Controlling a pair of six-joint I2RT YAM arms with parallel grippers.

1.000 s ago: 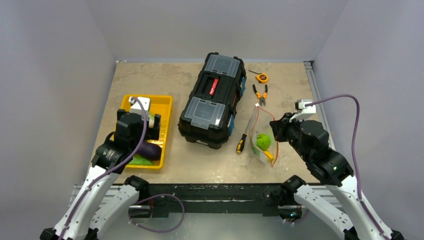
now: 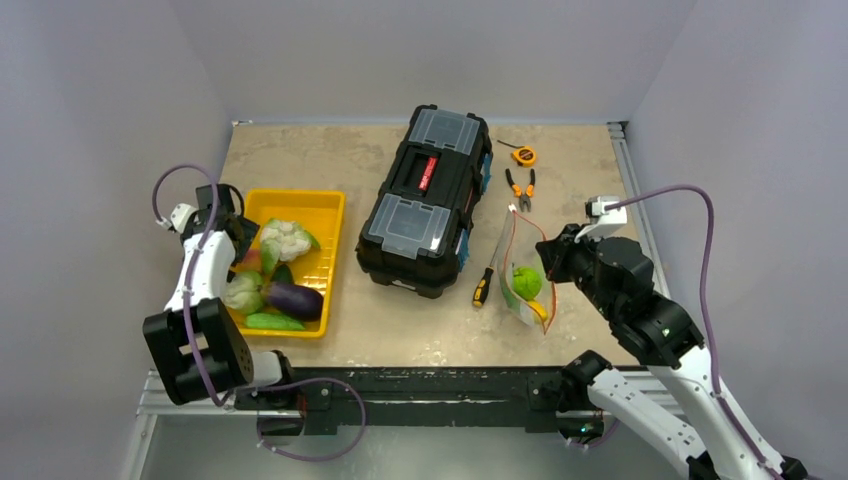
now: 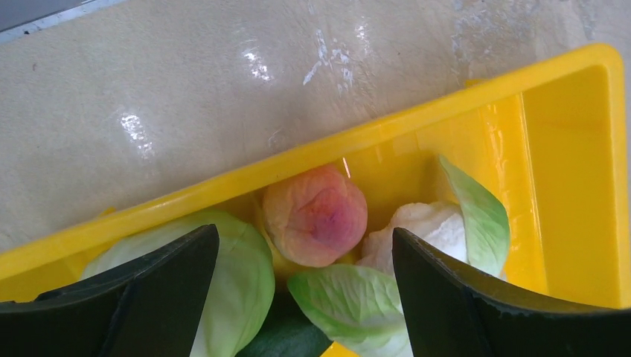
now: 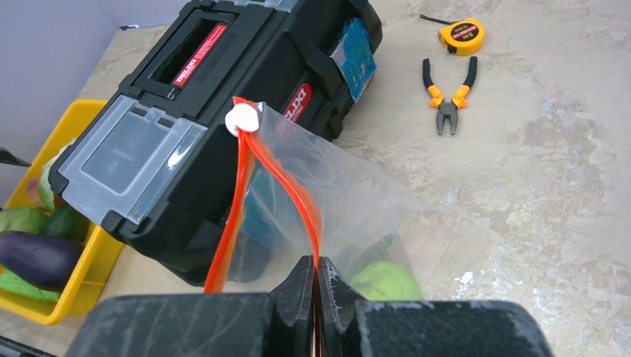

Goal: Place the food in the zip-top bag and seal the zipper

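Note:
In the left wrist view a peach [image 3: 316, 216] lies against the wall of the yellow tray [image 3: 372, 134], between a pale green vegetable [image 3: 238, 290] and a leafy cauliflower [image 3: 424, 238]. My left gripper is above it, fingers spread to either side, holding nothing. On the right of the table stands the clear zip top bag [image 2: 510, 265], its orange-edged mouth apart, with a green item [image 2: 527, 283] and a yellow item [image 2: 538, 311] inside. My right gripper is shut on the orange edge of the bag.
A black toolbox [image 2: 425, 200] stands between tray and bag. A screwdriver [image 2: 482, 288], pliers [image 2: 522, 188] and a tape measure [image 2: 524, 156] lie near the bag. An eggplant [image 2: 295, 300] is also in the tray.
The left arm has swung leftward from over the tray's middle to its left edge, uncovering the cauliflower in the top view. The right arm and bag look still.

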